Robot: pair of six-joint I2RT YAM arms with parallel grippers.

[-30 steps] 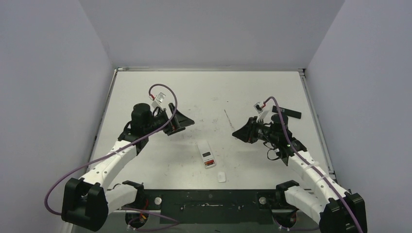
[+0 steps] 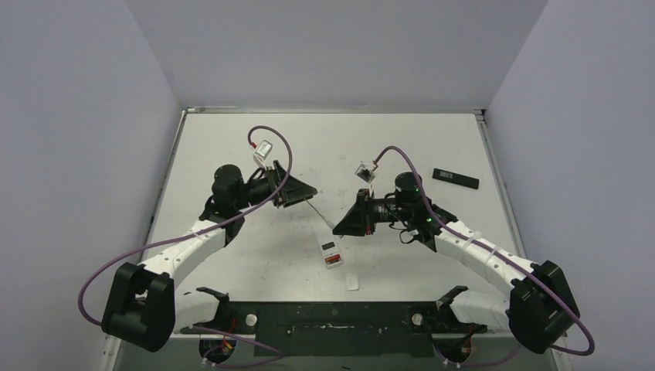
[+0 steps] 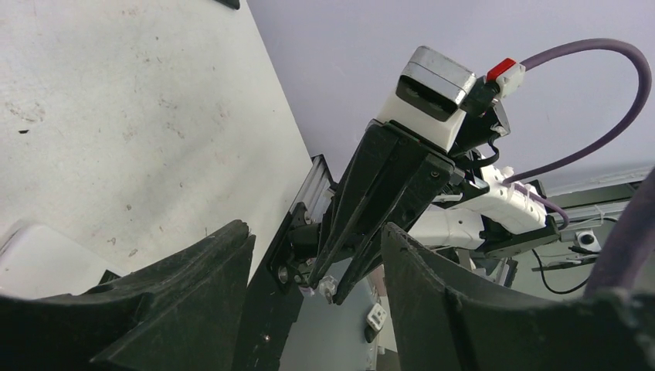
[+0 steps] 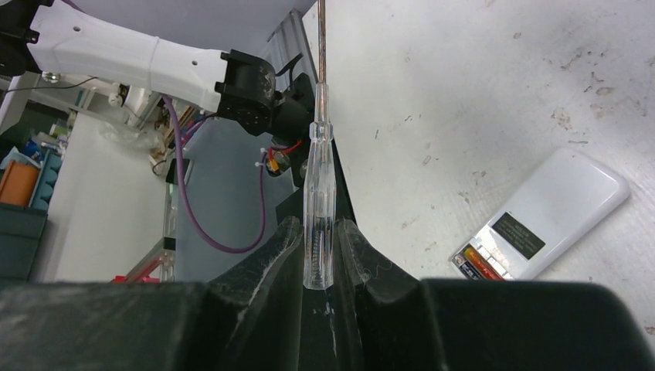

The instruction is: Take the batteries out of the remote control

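The white remote control (image 2: 330,249) lies on the table with its battery bay uncovered. Orange-red batteries (image 4: 483,264) sit in that bay. My right gripper is shut on the clear handle of a screwdriver (image 4: 320,178), held above the table beside the remote. In the top view, the screwdriver's thin shaft (image 2: 317,211) slants up-left towards my left gripper (image 2: 311,196). That gripper's fingers (image 3: 201,267) stand apart in the left wrist view, the right gripper beyond them. Whether the shaft's tip touches or passes between them I cannot tell.
A small white cover (image 2: 353,282) lies near the table's front edge, just right of the remote. At the right side rests a black bar-shaped object (image 2: 456,178). The back of the table (image 2: 332,135) is clear.
My right gripper has moved left and a little towards the front with the screwdriver, bringing its tip to the left gripper. Earlier the left gripper shifted slightly right; lately it has hardly moved.
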